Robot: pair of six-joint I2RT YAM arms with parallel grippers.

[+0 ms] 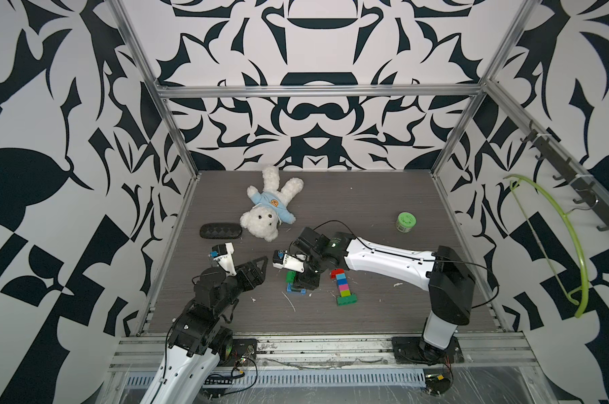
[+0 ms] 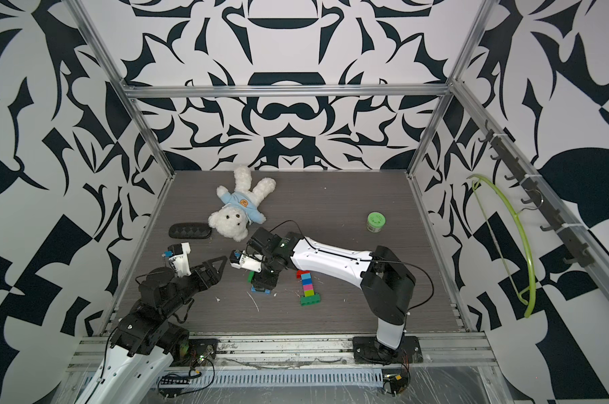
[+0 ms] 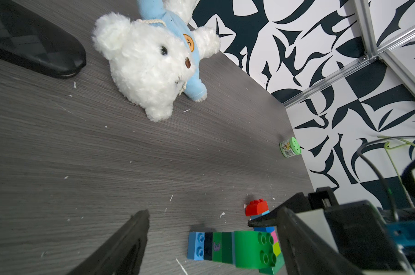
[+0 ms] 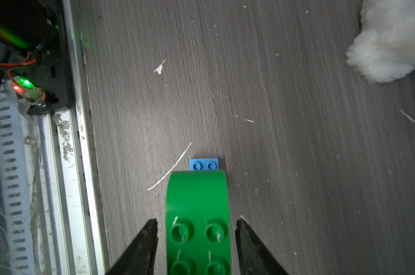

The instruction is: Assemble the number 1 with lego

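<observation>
In the top left view, a column of bricks [image 1: 343, 285] in blue, pink and yellow runs between a red brick [image 1: 336, 273] and a green brick [image 1: 347, 300]. To its left, a stack with a rounded green top [image 4: 197, 197] rises above a blue brick [image 4: 204, 164]. My right gripper stands open around the green top, with slim gaps showing on both sides. Just to the left of that stack, my left gripper is open and empty. In the left wrist view the stack also shows dark layers and a printed 3.
A white teddy bear [image 1: 264, 214] and a black case [image 1: 220, 231] lie behind the left arm. At the back right stands a green-lidded tub [image 1: 405, 222]. The table's back middle is clear, and the right arm spans above its right half.
</observation>
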